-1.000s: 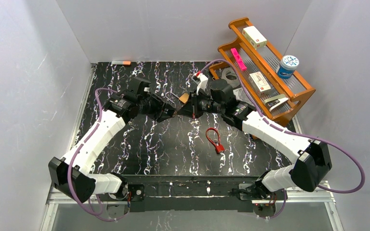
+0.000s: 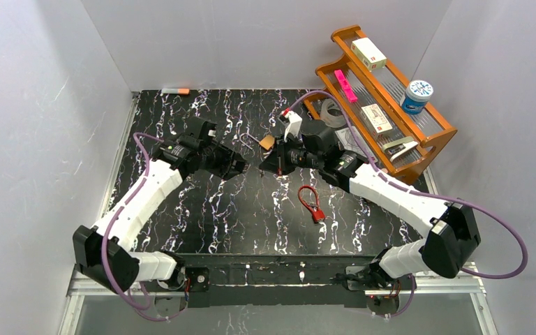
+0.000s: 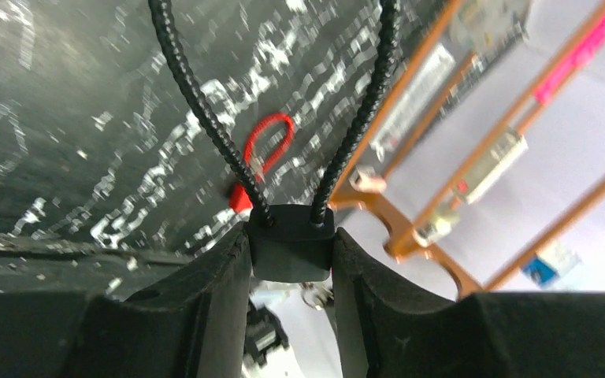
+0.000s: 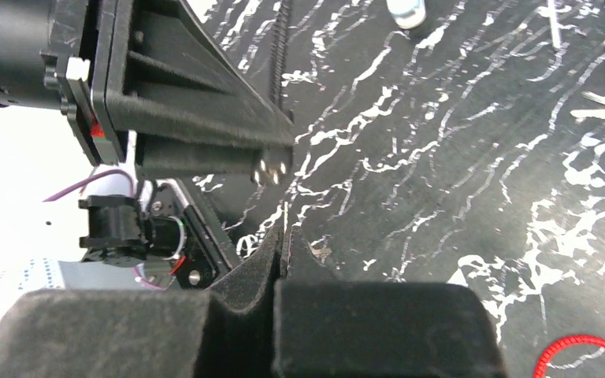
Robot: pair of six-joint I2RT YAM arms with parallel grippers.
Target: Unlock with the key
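A black padlock (image 3: 291, 246) with a braided black cable shackle (image 3: 205, 110) is clamped in my left gripper (image 2: 239, 166). Its shackle points away from the fingers. In the right wrist view, the lock's end shows small shiny spots (image 4: 272, 171) near the left gripper's tips. My right gripper is shut. A thin pale sliver, apparently the key (image 4: 286, 216) seen edge-on, stands up between its fingertips, just below the lock and apart from it. From the top, a small gap separates the two grippers; the keyhole cannot be made out.
On the dark marbled table lies a red cable padlock (image 2: 317, 216), in front of the right gripper. Behind the grippers is a brass padlock (image 2: 267, 142). A wooden shelf (image 2: 433, 139) fills the back right, and an orange-capped item (image 2: 176, 91) lies at the back left.
The left gripper with the black lock has drawn slightly left, widening the gap between the grippers. The right arm's elbow has shifted a little, while its fingertips stay nearly in place.
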